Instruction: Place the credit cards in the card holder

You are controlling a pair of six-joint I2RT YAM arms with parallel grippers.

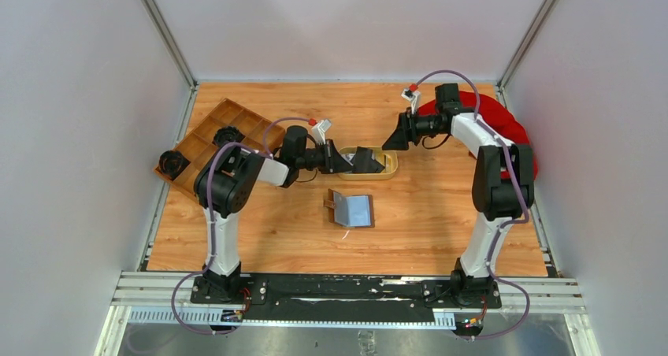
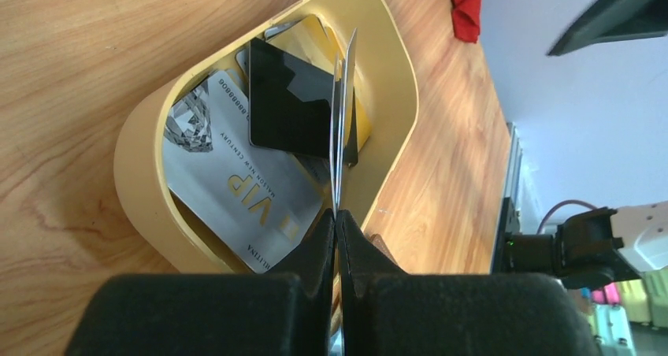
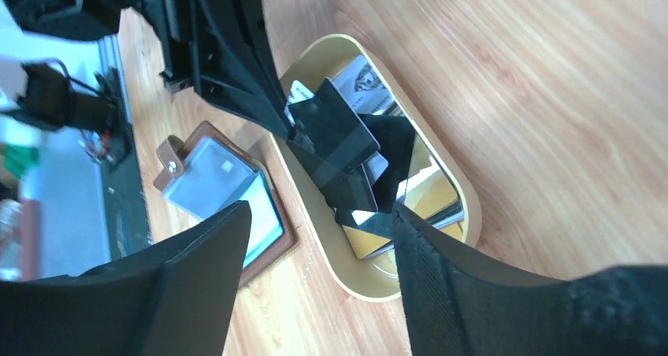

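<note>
My left gripper is shut on dark cards (image 2: 343,104), which stand edge-on above the tan bin in the left wrist view. The right wrist view shows a broad face of these dark cards (image 3: 335,127), pinched near one edge. My right gripper stands open, its fingers apart and nothing between them; from above it is right of the bin (image 1: 369,176). On the table in front of the bin lies the card holder (image 1: 352,212), brown outside with pale blue inside, spread open.
Several other cards lie loose in the bin, among them a silver VIP card (image 2: 244,183) and a black one (image 2: 287,96). A wooden compartment tray (image 1: 256,124) sits at left, a red cloth (image 1: 504,120) at right. Bare table surrounds the holder.
</note>
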